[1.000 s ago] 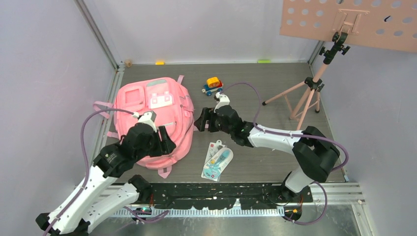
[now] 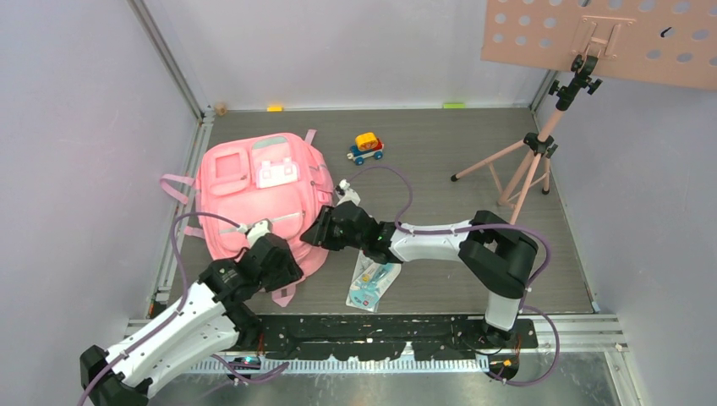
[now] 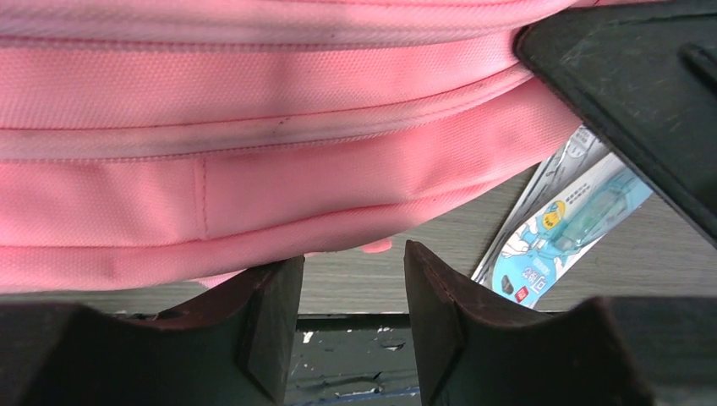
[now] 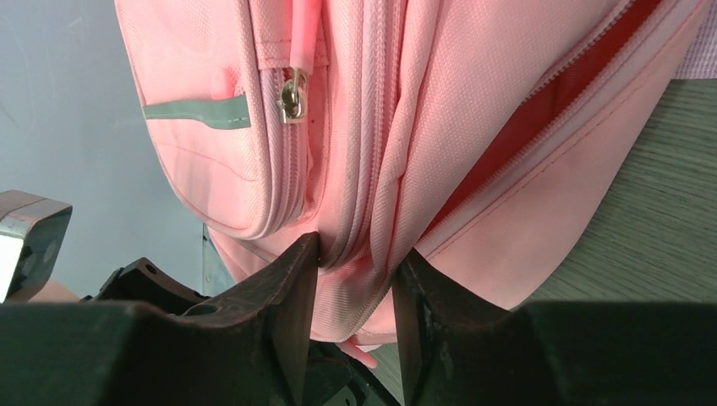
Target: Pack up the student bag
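Note:
The pink backpack [image 2: 254, 182] lies front up on the left half of the grey floor. In the right wrist view, an unzipped gap with a red inside [image 4: 541, 114] shows along its side. My right gripper has its fingers on either side of a fabric fold near that gap, still apart; a firm hold does not show. At the bag's lower edge, my left gripper stands open, the bag's edge just above its fingertips. The blister-packed item [image 2: 372, 283], white and teal, lies right of the bag. A toy car [image 2: 365, 149] rests farther back.
A pink tripod [image 2: 533, 165] holding a perforated board [image 2: 609, 42] stands at the right. Walls close in the floor at the left, back and right. Bare floor lies between the toy car and the tripod.
My right gripper has moved left and down to the bag's right side. My left gripper has shifted down and slightly right along the bag's lower part. The bag stays in place.

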